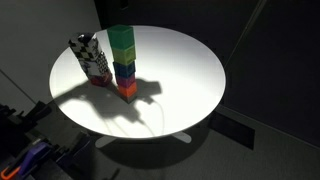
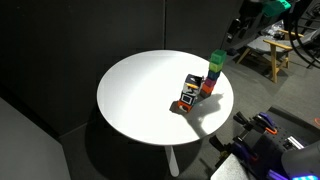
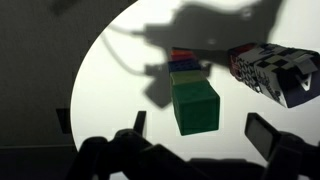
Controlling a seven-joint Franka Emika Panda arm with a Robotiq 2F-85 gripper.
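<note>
A tall tower of coloured blocks stands upright on the round white table, its green top block above yellow-green, blue and red-orange ones. Beside it is a black-and-white patterned stack with a red base. In the wrist view the green block lies ahead of my gripper, roughly between the directions of its two fingers but apart from them. The fingers stand wide with nothing held. At the lower left of exterior view 1, the clamp hardware at the robot's base is just off the table's near edge, dark and partly cut off.
The white table is bare away from the two stacks. Dark floor surrounds it, with a dark floor patch to one side. Cables and arm parts occupy the right of exterior view 2.
</note>
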